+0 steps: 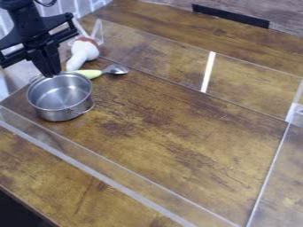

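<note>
The black gripper (42, 62) hangs at the upper left, above the back-left of a steel pot (59, 99); whether its fingers hold anything is hard to make out. The pot sits upright on the wooden table (178, 142). Behind it lie a white object with a round head (83, 49) and a spoon with a pale yellow-green handle (90, 73), its metal end pointing right.
Clear plastic walls or strips border the table area at left, back and right, with a white strip (208, 71) toward the back right. The middle and front of the table are free. A dark slot (231, 14) shows at the far back.
</note>
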